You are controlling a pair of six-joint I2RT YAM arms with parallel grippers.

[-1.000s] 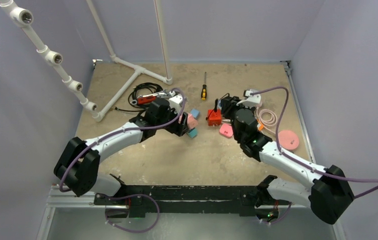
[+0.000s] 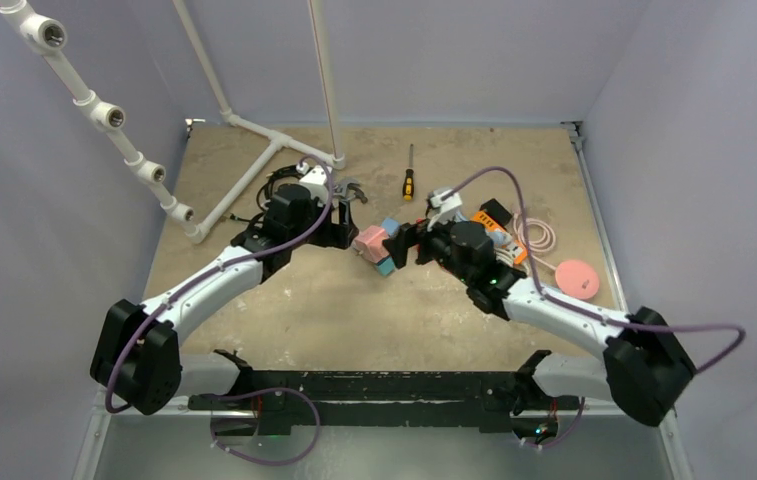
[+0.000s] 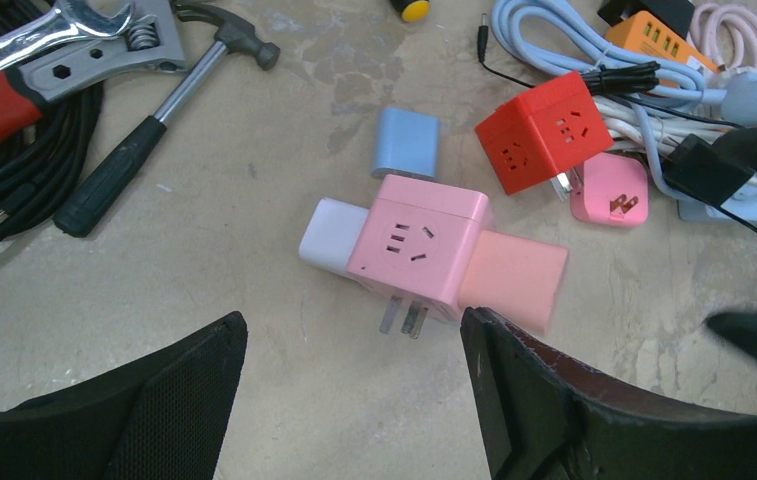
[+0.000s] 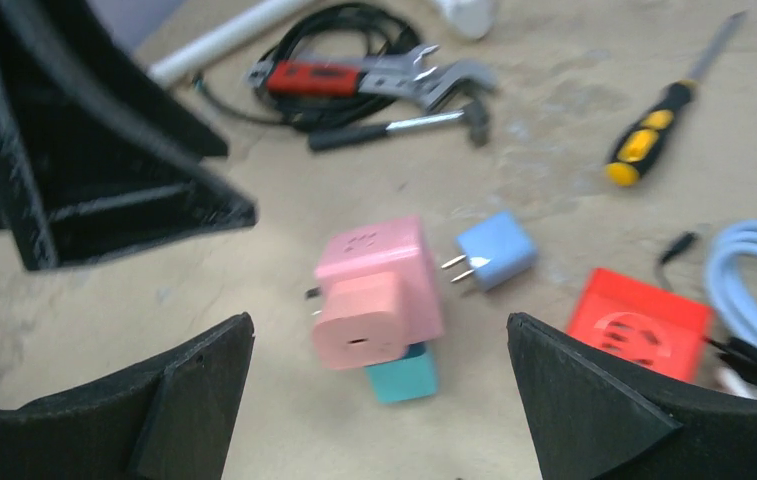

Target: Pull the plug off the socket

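Note:
A pink cube socket (image 3: 416, 230) lies mid-table with a peach plug block (image 3: 509, 275), a white one (image 3: 329, 240) and a teal one (image 4: 399, 380) around it, apparently attached; metal prongs show beneath it. My left gripper (image 2: 344, 225) is open, just left of the cube, nothing between its fingers. My right gripper (image 2: 404, 240) is open, just right of and above the cube, also empty. A blue charger (image 4: 494, 250) lies behind the cube.
A red cube socket (image 3: 544, 130) and tangled cables (image 3: 544, 35) lie to the right. A hammer (image 3: 124, 165), wrenches and black cable are at back left, a screwdriver (image 2: 409, 180) behind. The front table is clear.
My right gripper has swung left toward the pink cube from over the cables. My left gripper has drawn back slightly left from over the cube.

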